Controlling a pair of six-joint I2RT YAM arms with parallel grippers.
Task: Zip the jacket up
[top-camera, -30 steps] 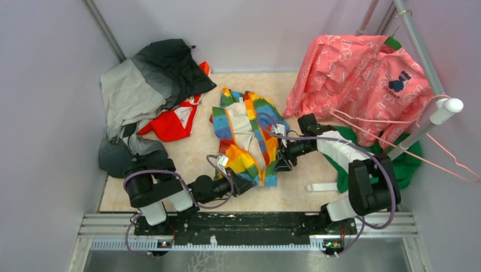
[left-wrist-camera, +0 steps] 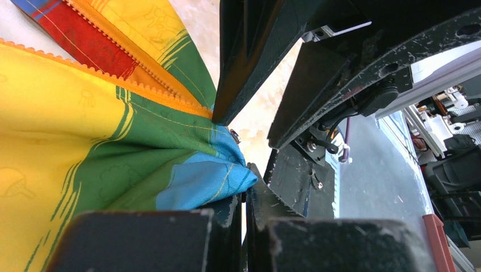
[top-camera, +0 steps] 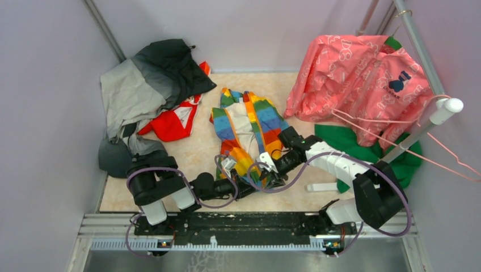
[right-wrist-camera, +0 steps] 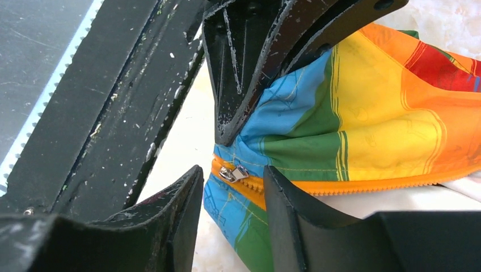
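Observation:
A rainbow-striped jacket (top-camera: 227, 127) lies open on the board, its orange zipper (right-wrist-camera: 363, 185) running to the bottom hem, where a silver slider (right-wrist-camera: 236, 173) shows. My left gripper (top-camera: 247, 187) is at that hem, shut on the blue hem fabric (left-wrist-camera: 207, 175), which bunches at its fingertips. My right gripper is part open around the zipper end, one finger either side of the slider; in the left wrist view its black fingers hang just over the hem. In the top view the two grippers are close together at the jacket's bottom.
Grey and red garments (top-camera: 144, 85) lie piled at the left. A pink garment (top-camera: 357, 79) hangs on a rack at the right over green cloth (top-camera: 334, 136). The board's front edge is just below the grippers.
My right gripper has moved toward the front and left to the jacket's hem beside the left gripper. The left gripper has shifted slightly right.

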